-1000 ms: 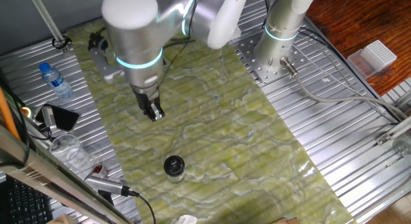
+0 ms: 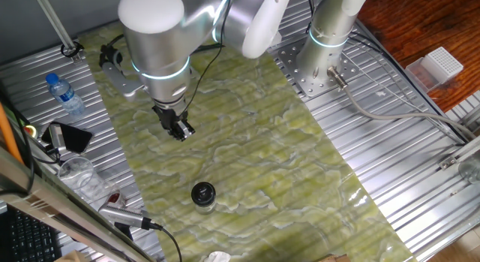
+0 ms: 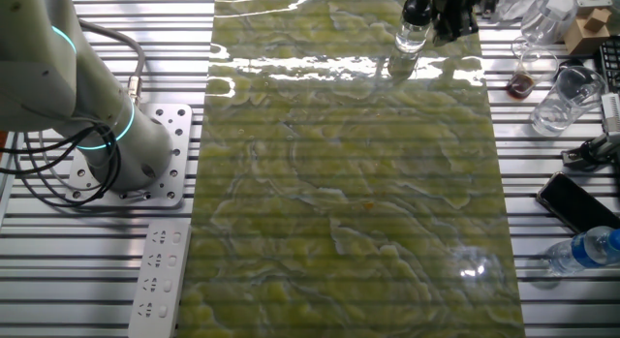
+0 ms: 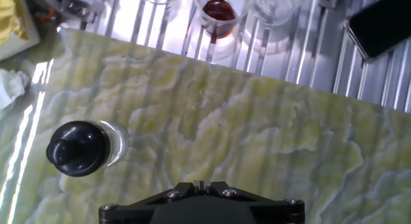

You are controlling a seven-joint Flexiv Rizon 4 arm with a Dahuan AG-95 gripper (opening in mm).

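A small clear bottle with a black cap [image 2: 203, 193] stands upright on the green marbled mat [image 2: 255, 157], below and a little right of my gripper [image 2: 182, 133] in exterior view 1. The wrist view has the bottle's black top [image 4: 78, 149] at the left, well apart from my gripper, whose fingertips meet at the bottom centre. No object shows between them. From exterior view 2, the clear bottle body [image 3: 412, 38] appears at the top edge beside the dark gripper [image 3: 455, 16], which is partly cut off there.
Beyond the mat's edge are a cup with dark red liquid [image 4: 219, 12], clear cups [image 3: 570, 101], a black phone [image 3: 578, 202] and a water bottle [image 2: 66, 94]. A white power strip [image 3: 160, 280] lies near the arm's base [image 2: 319, 63]. Most of the mat is bare.
My gripper has turned a little. The black-capped bottle has stayed in place.
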